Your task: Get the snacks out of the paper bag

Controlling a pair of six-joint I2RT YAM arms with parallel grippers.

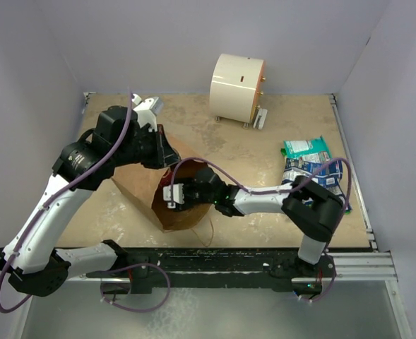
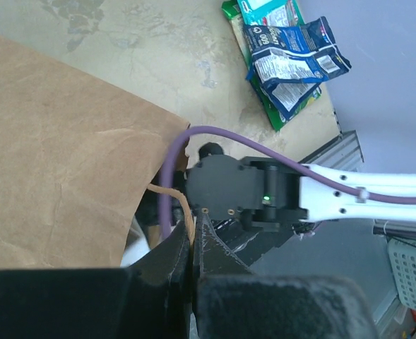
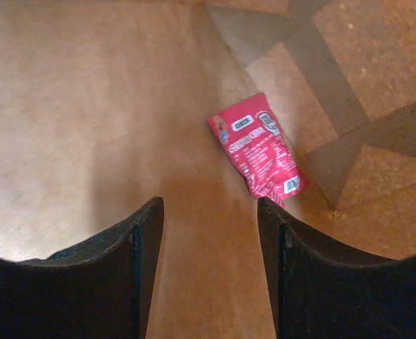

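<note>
The brown paper bag (image 1: 138, 185) lies on its side with its mouth toward the right. At the upper edge of the mouth my left gripper is shut, and the bag's thin twisted handle (image 2: 172, 192) runs in between its fingertips. My right gripper has reached inside the bag, its fingers apart and nothing between them. A small red snack packet (image 3: 260, 150) rests on the bag's inner wall, just beyond and right of the fingertips in the right wrist view.
Blue and green snack packs (image 1: 311, 171) are piled at the table's right side. A cream cylinder (image 1: 236, 88) stands at the back. Bare tabletop (image 1: 250, 159) lies between bag and pile. The right arm crosses the front of the bag's mouth.
</note>
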